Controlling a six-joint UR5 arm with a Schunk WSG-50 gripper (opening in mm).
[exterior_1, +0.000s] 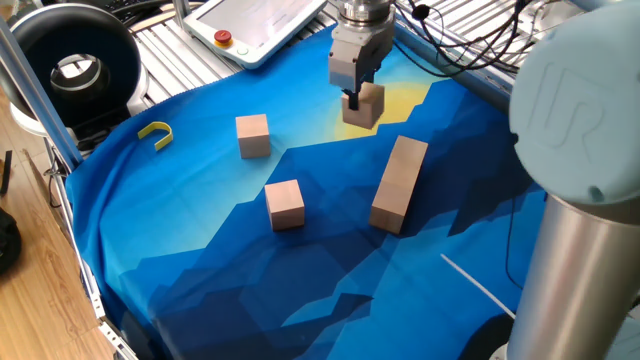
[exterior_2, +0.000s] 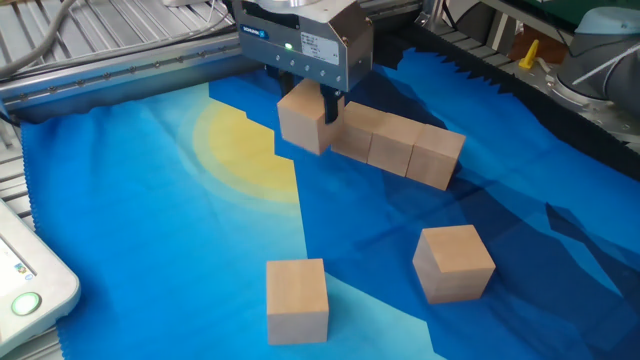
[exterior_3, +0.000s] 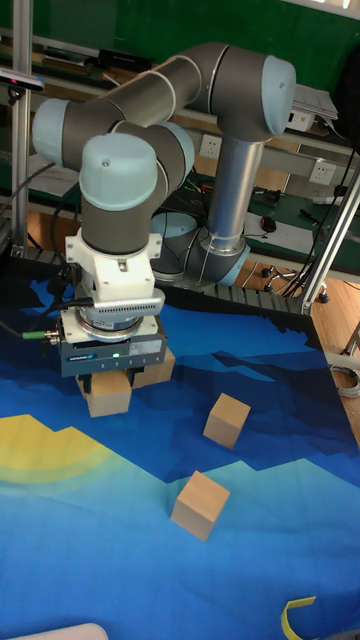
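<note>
My gripper (exterior_2: 303, 100) is shut on a wooden cube (exterior_2: 305, 118), one dark finger (exterior_2: 331, 104) showing against its side. In exterior view 1 this held cube (exterior_1: 364, 106) hangs over the yellow patch, near the far end of a row of joined wooden cubes (exterior_1: 399, 185). The row (exterior_2: 402, 145) shows as several cubes side by side in exterior view 2, its near end close to the held cube; whether they touch I cannot tell. Two loose cubes stand apart on the cloth: one (exterior_1: 253, 136) to the left, another (exterior_1: 285, 205) nearer the middle.
A blue patterned cloth (exterior_1: 180, 240) covers the table, with wide bare stretches at left and front. A yellow bent strip (exterior_1: 157, 134) lies near its left edge. The teach pendant (exterior_1: 262, 22) rests on the back rails. My arm (exterior_1: 575, 270) stands at the right.
</note>
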